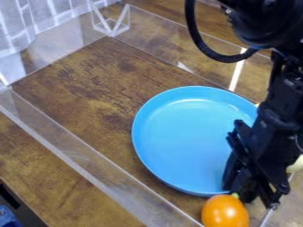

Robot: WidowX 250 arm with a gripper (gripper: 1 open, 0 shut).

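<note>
My black gripper [251, 177] reaches down on the right, over the right edge of a blue plate [180, 133]. An orange tomato-like object [225, 213] with a green stem lies at the bottom, just in front of the plate, directly below the fingertips. The fingertips are dark and overlap, so I cannot see clearly what is between them or whether they touch the orange object.
A wooden surface [83, 89] is open left of the plate, bordered by transparent walls. A pale object at the far right is mostly hidden behind the gripper. A white mesh item sits at the top left.
</note>
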